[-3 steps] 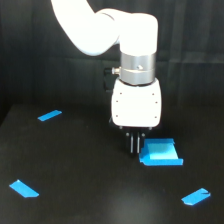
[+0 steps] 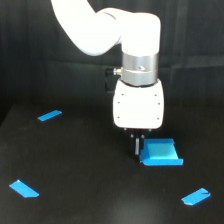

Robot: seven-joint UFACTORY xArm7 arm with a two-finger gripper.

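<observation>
My gripper (image 2: 137,145) hangs low over the dark table, fingers pointing down, just left of a light blue square (image 2: 160,150) with darker blue edges. Its dark fingers are small against the black surface, so I cannot make out whether they are apart or closed. No object can be seen between them. Whether the fingertips touch the table or the square's left edge is unclear.
Blue tape strips lie on the black table (image 2: 85,180) at the far left (image 2: 50,115), near left (image 2: 24,188) and near right (image 2: 196,197). The front middle is clear. A dark curtain (image 2: 45,60) hangs behind.
The arm's end has moved slightly right and a little lower, bringing the fingers nearer the blue square. The square and the tape strips have stayed put.
</observation>
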